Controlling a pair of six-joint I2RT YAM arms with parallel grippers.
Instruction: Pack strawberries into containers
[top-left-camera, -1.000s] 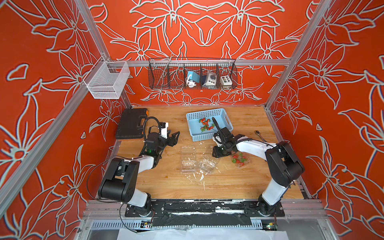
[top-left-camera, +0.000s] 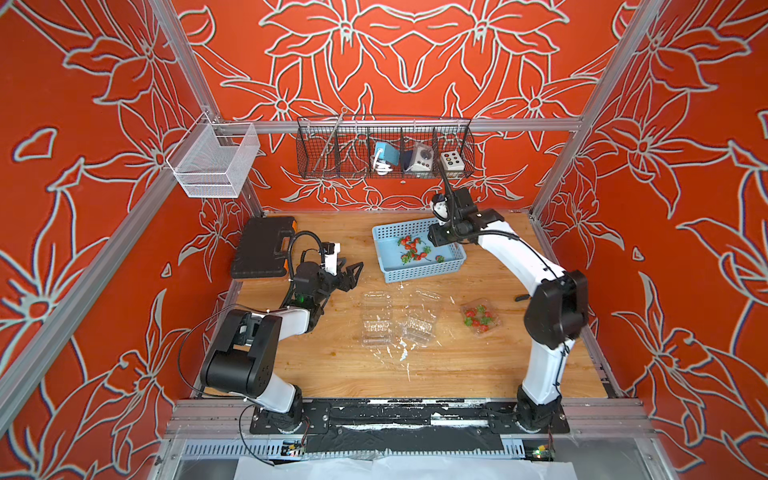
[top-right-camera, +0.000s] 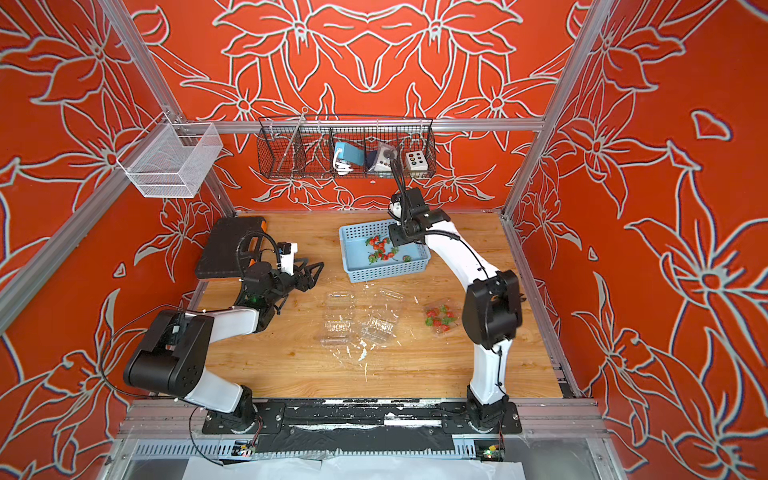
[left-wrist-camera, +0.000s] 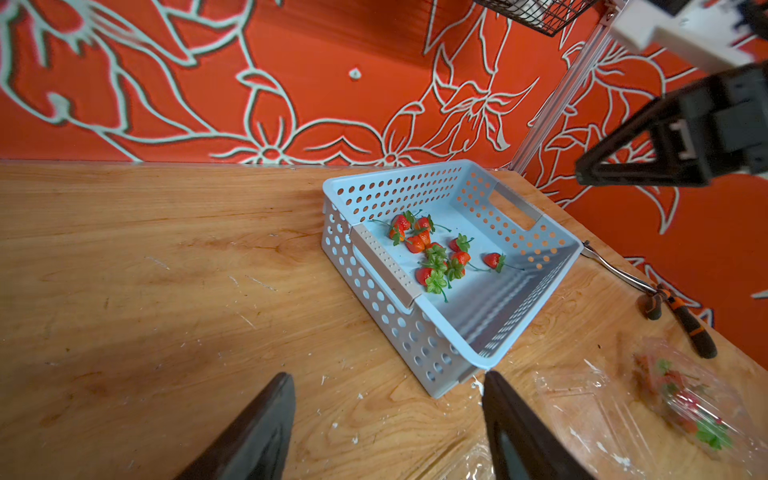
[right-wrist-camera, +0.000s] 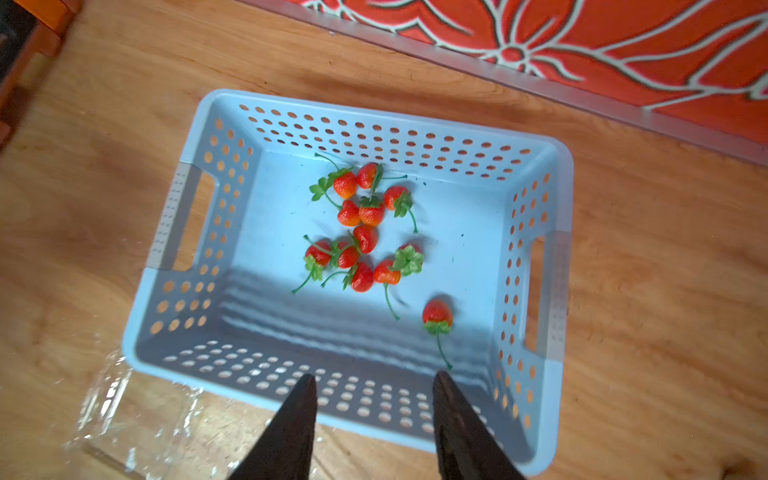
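Several red strawberries with green stems (right-wrist-camera: 365, 237) lie loose in the light blue basket (right-wrist-camera: 552, 264), one of them (right-wrist-camera: 437, 313) apart toward the right. Above the basket's near right side is my right gripper, its fingers spread with nothing between them. My left gripper hangs over bare table left of the basket, also open and empty. Two clear plastic containers with lids raised stand in front of the basket, the left one (top-left-camera: 377, 325) and the right one (top-left-camera: 418, 326); both look empty. Farther right is a clear container (top-left-camera: 480, 317) with strawberries in it.
A black case (top-left-camera: 260, 248) sits at the back left. A tool with an orange and black handle (left-wrist-camera: 686, 320) lies on the right of the table. Wire racks (top-left-camera: 384, 148) hang along the back wall. Bare table lies across the front.
My right arm has swung away from the clear containers, back and up, to above the right side of the basket. The left arm has stayed almost still.
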